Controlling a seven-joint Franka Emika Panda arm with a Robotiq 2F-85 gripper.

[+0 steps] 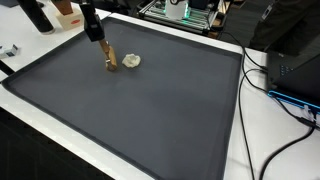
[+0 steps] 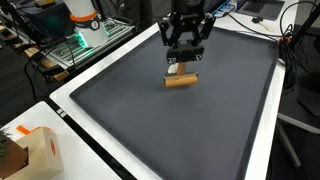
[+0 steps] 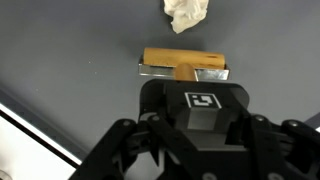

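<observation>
My gripper is shut on the handle of a T-shaped wooden tool, whose broad head hangs below at or close to the dark mat. A shiny metal strip runs along the head's near side in the wrist view. The gripper mount hides most of the handle and the fingertips there. A crumpled, off-white piece of paper or cloth lies beside the tool on the mat, apart from it; the wrist view has it just beyond the wooden head.
The grey mat is bare across its middle and front, framed by a white table edge. A black device with cables stands at the right. Small items lie past the far left edge.
</observation>
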